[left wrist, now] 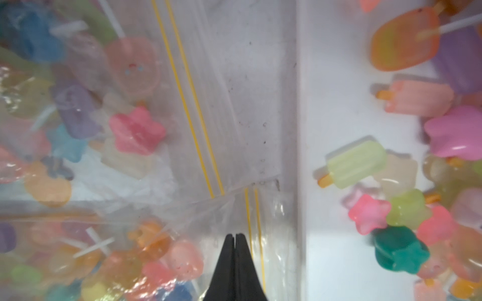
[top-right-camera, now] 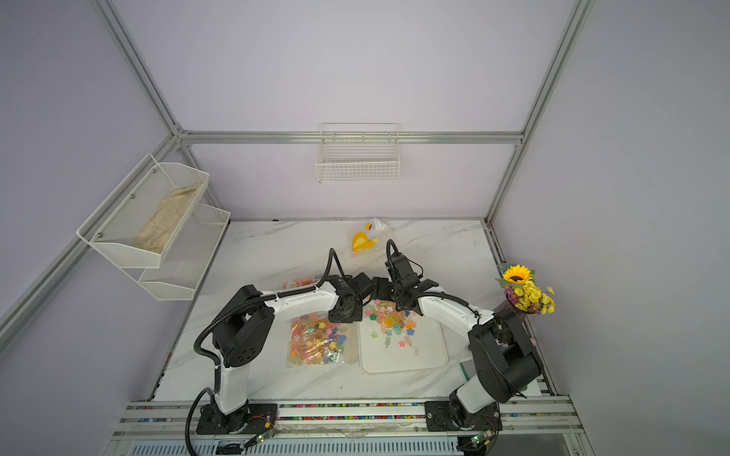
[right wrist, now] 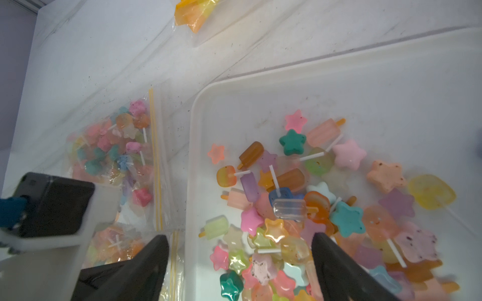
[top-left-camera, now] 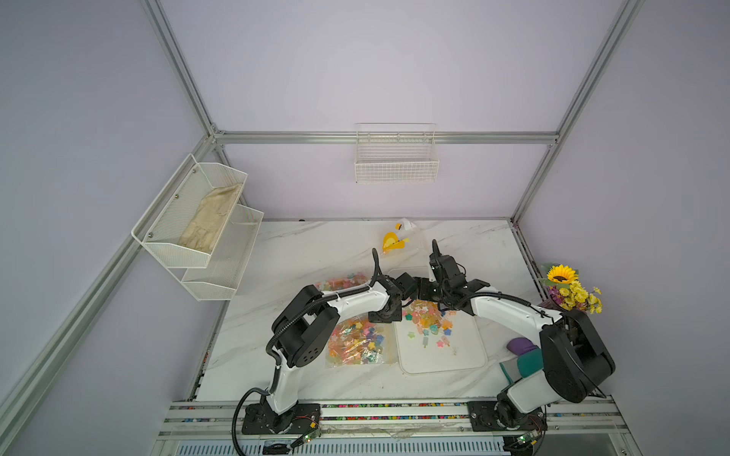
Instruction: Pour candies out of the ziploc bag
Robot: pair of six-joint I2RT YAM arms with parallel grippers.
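A white tray holds many loose star and lollipop candies. Left of it lie two clear ziploc bags of candies, a front one and a back one, both with yellow zip strips. In the left wrist view my left gripper is shut, with nothing seen between its fingers, above the front bag's zip edge beside the tray wall. My right gripper hangs open over the tray's candies, its dark fingers blurred.
A bag with a yellow item lies behind the tray. Flowers and purple and teal objects sit at the right. Wire baskets hang on the left wall. The back table is mostly clear.
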